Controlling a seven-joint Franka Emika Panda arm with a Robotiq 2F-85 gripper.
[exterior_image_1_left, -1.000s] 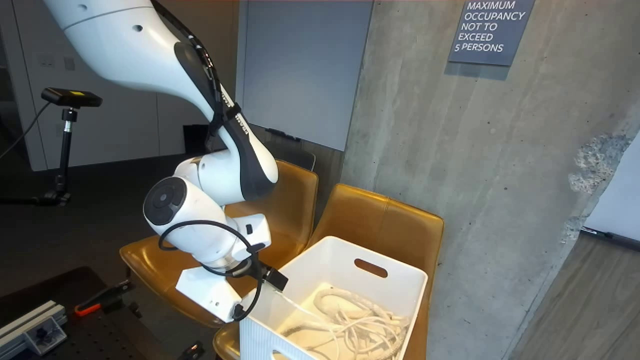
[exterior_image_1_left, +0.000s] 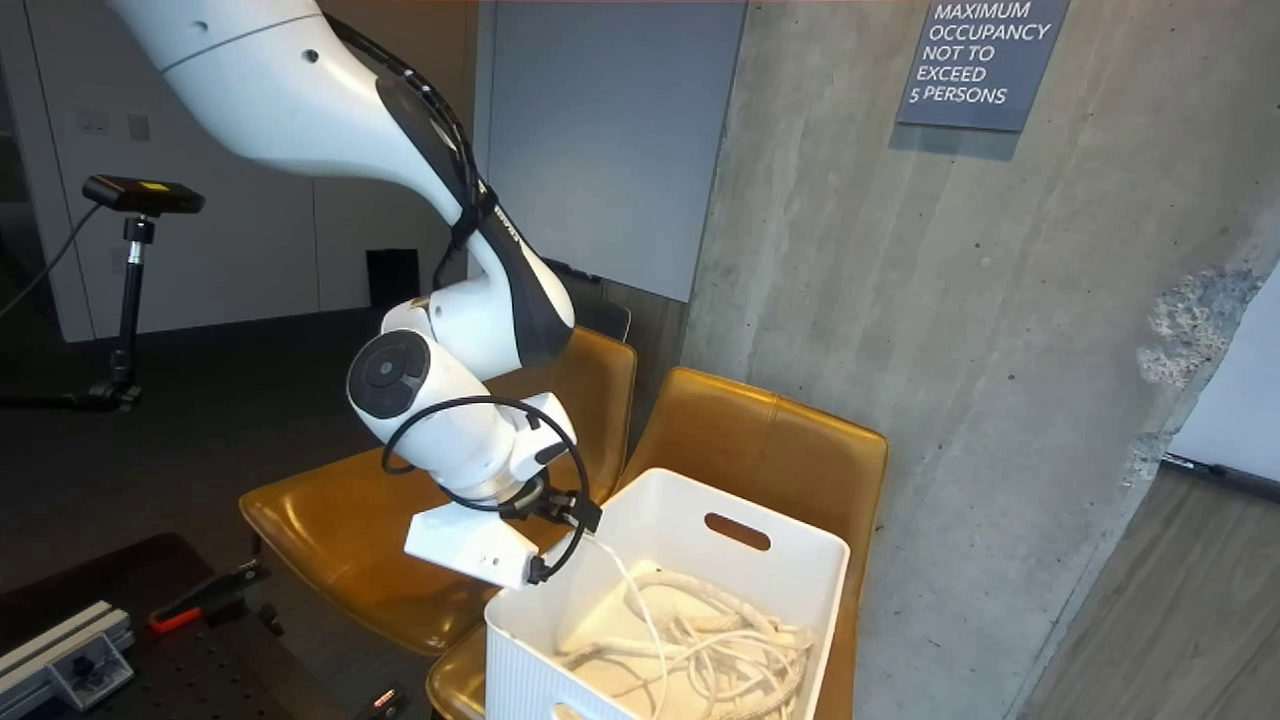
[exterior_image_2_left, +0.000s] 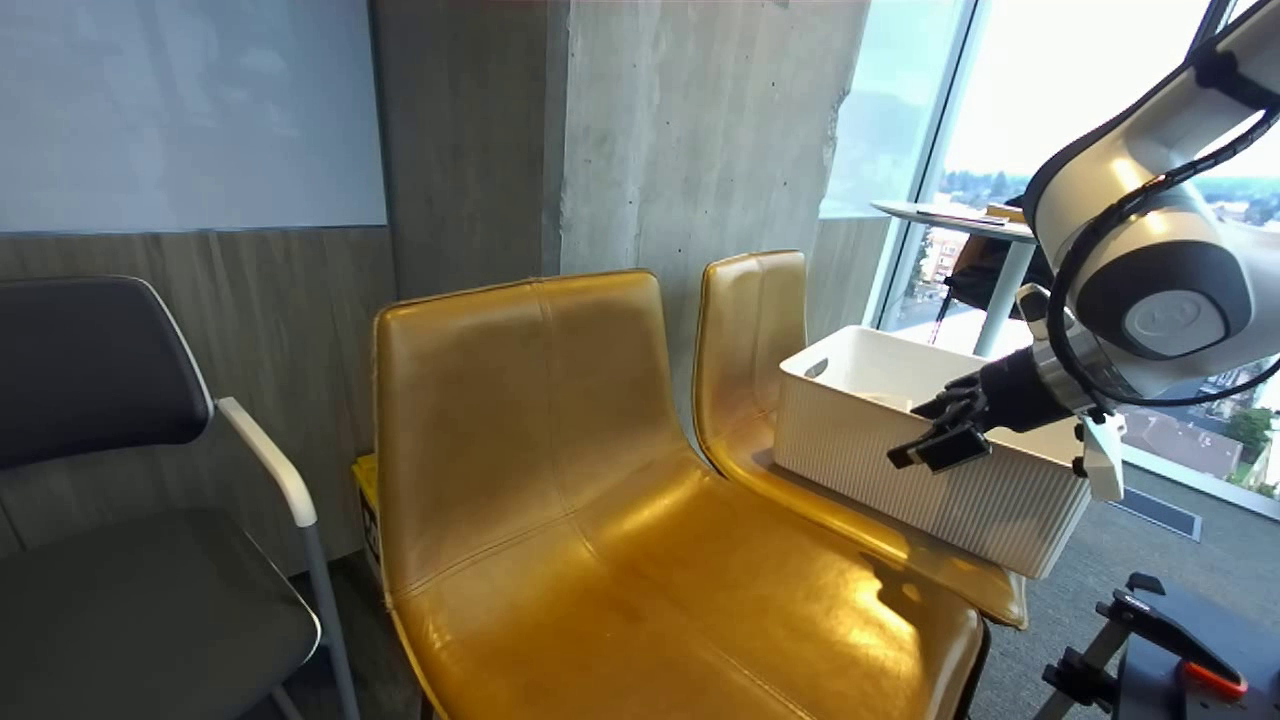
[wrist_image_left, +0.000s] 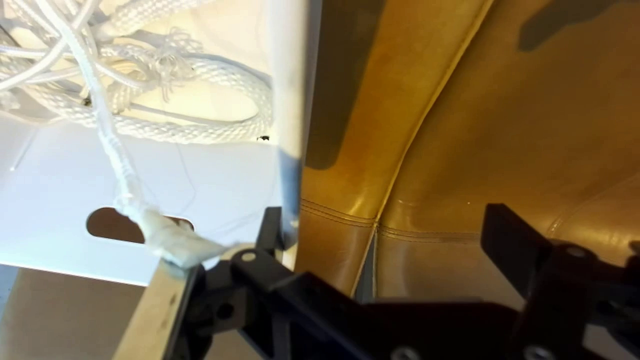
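My gripper stands open at the wall of a white box (wrist_image_left: 289, 102), its two fingers wide apart in the wrist view. The box rim runs down beside the left finger, on its inner side; whether they touch I cannot tell. A white rope (wrist_image_left: 108, 138) rises from the box, its wrapped end lying against the outer side of the left finger, not between the fingers. Exterior view 1 shows this rope (exterior_image_1_left: 633, 588) stretching from the gripper (exterior_image_1_left: 584, 514) into the box. From exterior view 2, the gripper (exterior_image_2_left: 918, 438) appears in front of the box's ribbed side.
More white rope (exterior_image_1_left: 720, 642) lies coiled inside the box. The box rests on one tan chair (exterior_image_1_left: 768, 432); beside it an empty tan chair (exterior_image_2_left: 672, 588) offers a clear seat. A dark table (exterior_image_1_left: 204, 672) with tools stands at lower left in exterior view 1.
In exterior view 1 my arm and gripper have moved right and up, with the rope's end alongside. The box has shifted slightly.
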